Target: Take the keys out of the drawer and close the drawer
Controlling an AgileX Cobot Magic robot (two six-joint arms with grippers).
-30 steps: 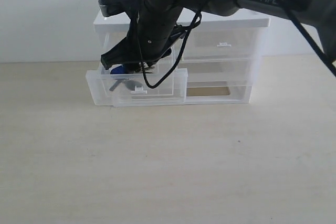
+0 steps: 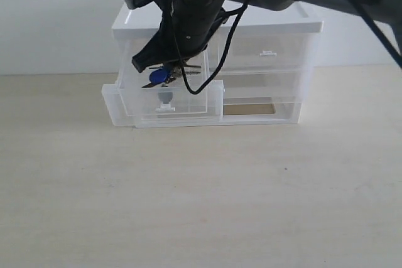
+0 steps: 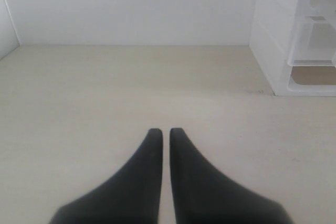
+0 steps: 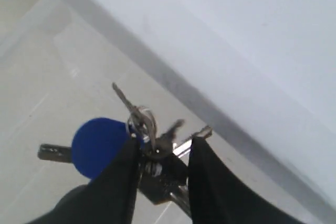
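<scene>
A bunch of keys with a blue round tag is pinched by my right gripper, which is shut on it in the right wrist view. From above, that gripper is over the left side of the cabinet, and the blue tag shows just beneath the arm. The clear drawer on the cabinet's left side stands pulled out, under the keys. My left gripper points over empty table, its two fingertips close together with nothing between them.
The white cabinet stands against the back wall, its top edge close beside the right gripper. A closed clear drawer sits at its right. The table in front is bare. A dark cable hangs from the right arm.
My right gripper has lifted the keys and shifted slightly right. The left gripper is still.
</scene>
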